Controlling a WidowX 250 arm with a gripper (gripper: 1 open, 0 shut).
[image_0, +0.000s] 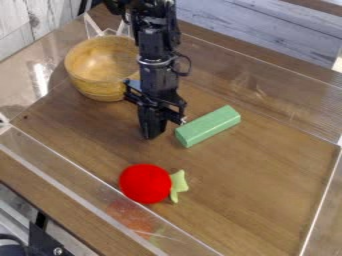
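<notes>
The black gripper (152, 124) is low over the wooden tabletop near the middle of the view, its fingertips shut with nothing visible between them. Just to its right lies a pale green block (207, 126), tilted diagonally. Behind and left of the gripper is a yellow wooden bowl (96, 64). Toward the front lies a red round object (144, 183) with a pale green part at its right side.
The table (267, 190) has bare room to the right and left front. Clear plastic strips run along its left front and right edges. A pale plank wall (281, 30) stands beyond the back edge.
</notes>
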